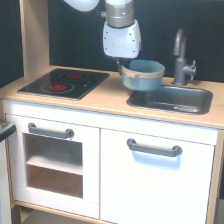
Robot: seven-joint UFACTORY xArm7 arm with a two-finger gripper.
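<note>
A blue-grey pot [143, 77] is over the left part of the sink [178, 98], hiding some of its rim and basin. Whether it hangs just above or touches the rim, I cannot tell. My white gripper [122, 66] comes down from above at the pot's left side, shut on its near-left edge or handle. The fingers are small and dark here, so the exact grip point is unclear.
Behind the sink rises a dark faucet [180, 58], to the right of the pot. A black stovetop [65, 83] with red burner rings lies empty on the left. Below are a cabinet door [155, 180] and an oven door [50, 165], both with dark handles.
</note>
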